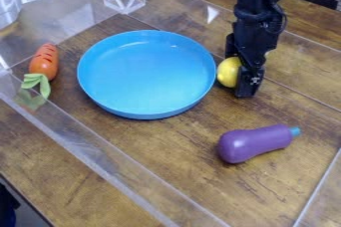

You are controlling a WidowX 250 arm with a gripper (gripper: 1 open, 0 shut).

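Observation:
The black gripper [241,70] hangs from the top of the camera view, low over a yellow object [228,73] just right of a blue plate [144,72]. Its fingers are around or just beside that object, which is partly hidden by them; whether they touch it is unclear. A purple eggplant toy [254,144] lies at the lower right, and an orange carrot toy [43,64] with green leaves lies at the left.
The wooden surface [160,171] has free room at the bottom and right. Clear plastic edging runs along the left side. A dark edge borders the top right.

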